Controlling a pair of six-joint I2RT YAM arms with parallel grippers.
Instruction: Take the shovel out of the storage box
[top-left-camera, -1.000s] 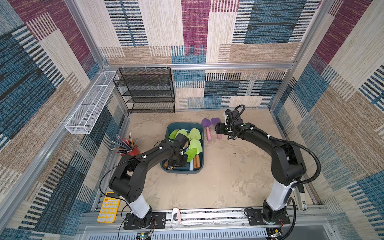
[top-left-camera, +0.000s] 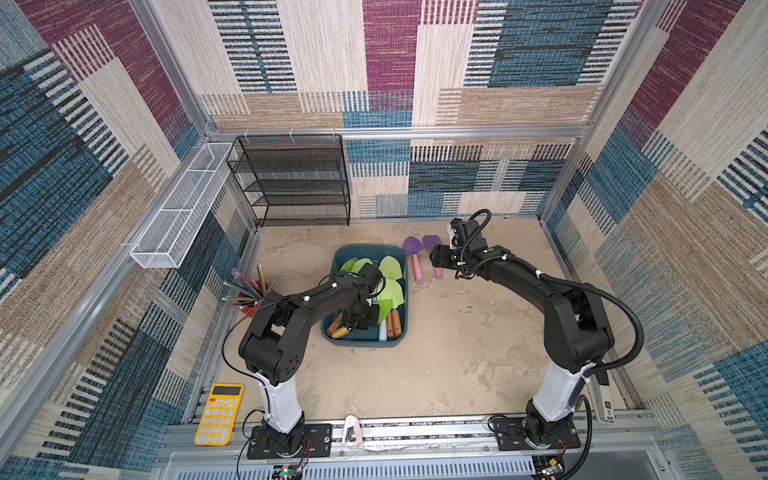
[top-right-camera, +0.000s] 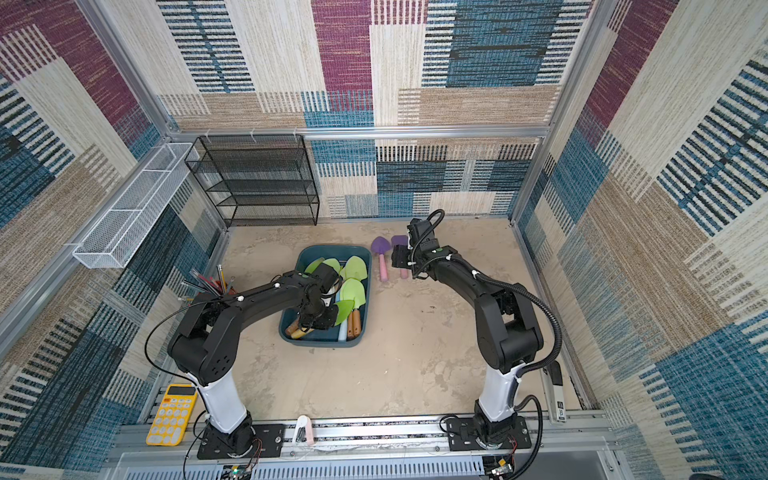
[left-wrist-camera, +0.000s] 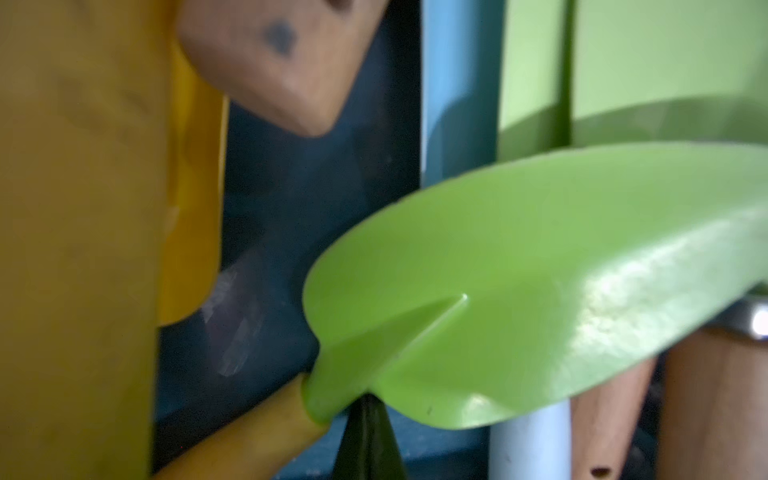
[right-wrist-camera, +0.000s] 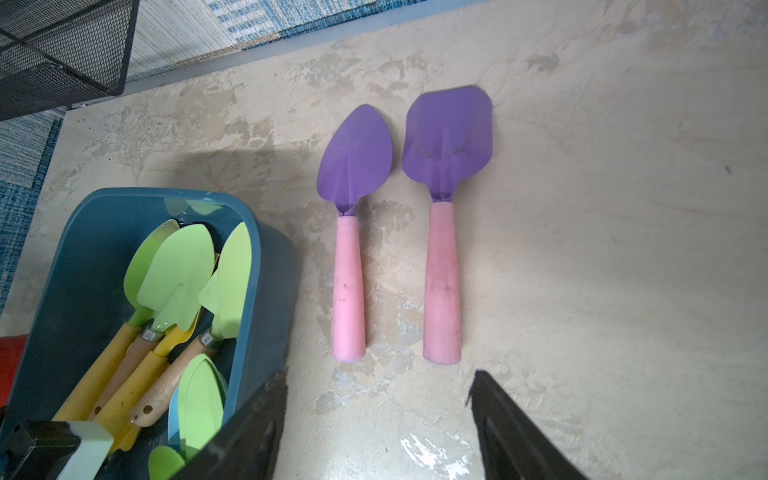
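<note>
A teal storage box holds green-bladed shovels with wooden, yellow and pale blue handles. My left gripper is inside it, shut at the neck of a green leaf-shaped blade with a yellow handle; whether anything is between its fingertips is hidden. Two shovels with purple blades and pink handles, a pointed one and a squarer one, lie on the table right of the box. My right gripper hangs over the table at their handle ends, part open, with nothing between its fingers.
A black mesh rack stands at the back left, and a white wire basket hangs on the left rail. A red pencil holder is left of the box. The front middle and right of the table are clear.
My left arm has risen at the elbow and shifted slightly forward and right over the box. The right arm has hardly moved.
</note>
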